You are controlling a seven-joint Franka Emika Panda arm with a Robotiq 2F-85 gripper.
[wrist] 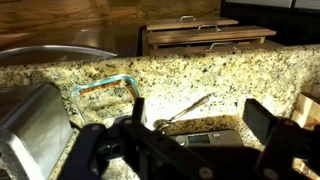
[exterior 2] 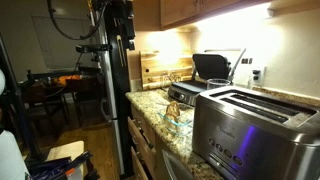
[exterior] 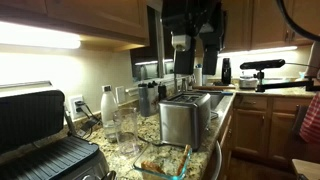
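Note:
High above the counter, my gripper (exterior: 197, 66) hangs open with nothing between its fingers. Its two dark fingers stand wide apart in the wrist view, one finger (wrist: 137, 110) to the left of a spoon-like utensil (wrist: 184, 112) lying on the granite. A silver toaster (exterior: 184, 121) stands on the counter below; in exterior view 2 it fills the right foreground. Beside it is a clear glass dish (wrist: 79, 103) with brown, toast-like pieces in or against it. One brown piece (exterior 2: 185, 93) looks raised at the dish. My gripper touches none of these.
An open ribbed grill (exterior: 45, 125) occupies the left of exterior view 1. A white bottle (exterior: 108, 104) and clear glasses stand near the wall. Cabinets (exterior: 85, 15) hang overhead. Bare granite (wrist: 235, 80) shows around the utensil, up to the counter edge.

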